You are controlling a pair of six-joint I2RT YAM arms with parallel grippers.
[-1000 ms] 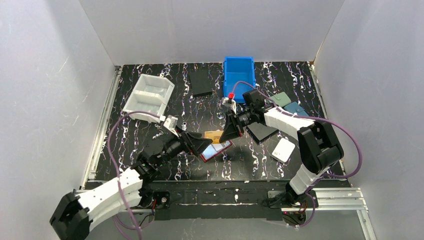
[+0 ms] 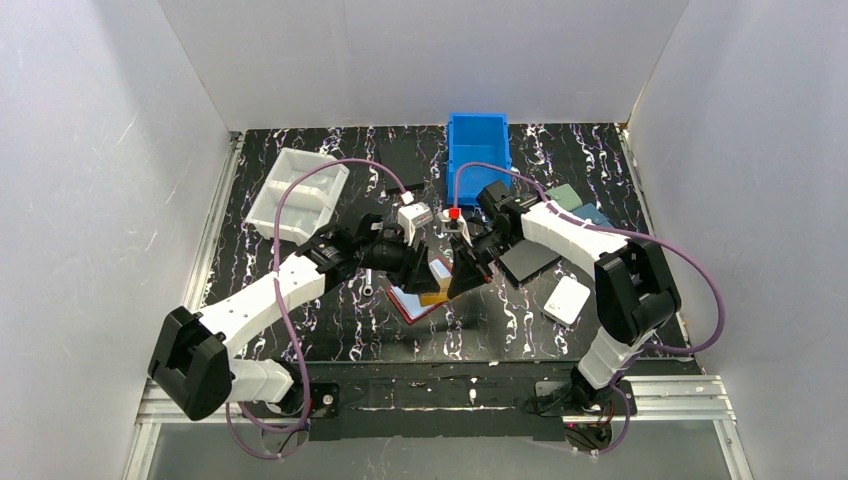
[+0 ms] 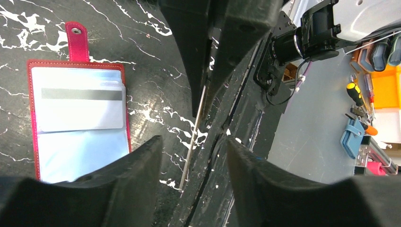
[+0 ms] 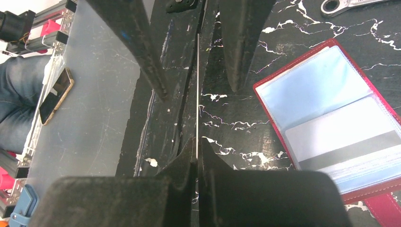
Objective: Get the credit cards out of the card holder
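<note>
The red card holder (image 3: 80, 151) lies open on the marble surface, a white card (image 3: 81, 113) in its sleeve. Above it a yellow card (image 2: 436, 295) is held between the grippers in the top view; it appears edge-on in both wrist views. My right gripper is shut on that card. My left gripper is part open around the card's edge, with the right gripper's fingers at the card's other end.
A white container (image 2: 265, 208) stands back left, a blue bin (image 2: 478, 140) at the back. Dark flat pads (image 2: 525, 262) and a white case (image 2: 566, 300) lie to the right. The table's front edge is close by.
My left arm has swung up and toward the back from the front left, bringing its gripper round the yellow card. The right gripper with the card has moved only slightly.
</note>
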